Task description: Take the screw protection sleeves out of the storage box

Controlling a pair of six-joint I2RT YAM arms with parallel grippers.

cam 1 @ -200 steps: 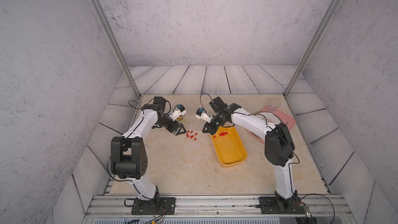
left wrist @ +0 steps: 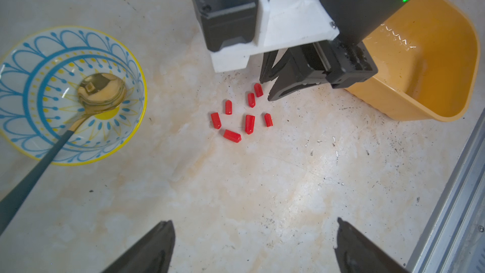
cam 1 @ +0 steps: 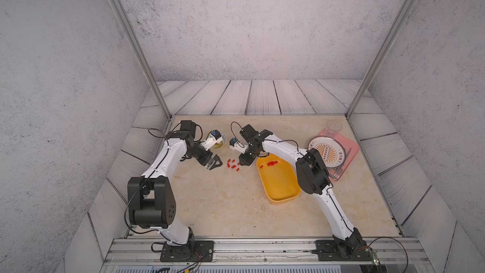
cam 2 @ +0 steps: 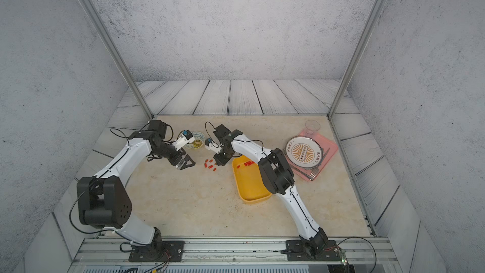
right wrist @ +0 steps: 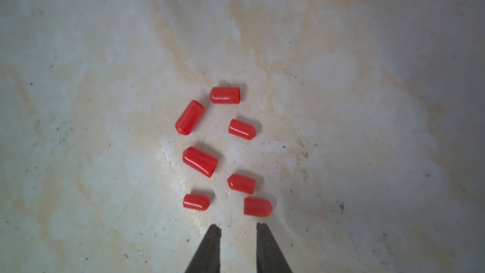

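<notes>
Several red screw protection sleeves [right wrist: 200, 161] lie loose on the table between my two grippers. In the top left view, a few more red sleeves [cam 1: 272, 163] rest at the far end of the yellow storage box [cam 1: 279, 186]. My right gripper is over the table just left of the box, by the loose sleeves; its fingers stand part open with a narrow gap, and nothing shows between them. One sleeve [right wrist: 258, 206] lies just beyond the fingertips. Left of the loose sleeves, my left gripper is wide open and empty.
Behind the left gripper stands a patterned bowl [left wrist: 75, 96] with a spoon [left wrist: 102, 91] in it. At the right, a plate [cam 1: 326, 152] with cutlery lies on a pink mat [cam 1: 352, 146], a clear glass [cam 1: 334, 126] beyond. The front middle of the table is bare.
The right gripper has moved left from above the box's far left corner to the loose sleeves. My left gripper has drawn back slightly left. The sleeves look unmoved.
</notes>
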